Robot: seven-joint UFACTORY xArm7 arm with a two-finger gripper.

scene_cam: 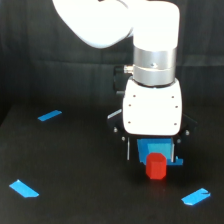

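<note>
A red block (156, 167) with a six-sided outline stands on the dark surface, right of the middle. Just behind it is a blue object (170, 161), partly hidden by the red block and by the gripper's white body. My gripper (150, 157) points down over these two, its thin fingers spread wide to either side. The fingers look open. Against the black background the fingertips barely show, and any contact with the blue object is not clear.
Blue tape strips lie flat on the surface: one strip (49, 115) at the far left, another strip (23, 188) at the near left, and a third strip (196, 197) at the near right. The left half of the surface is otherwise clear.
</note>
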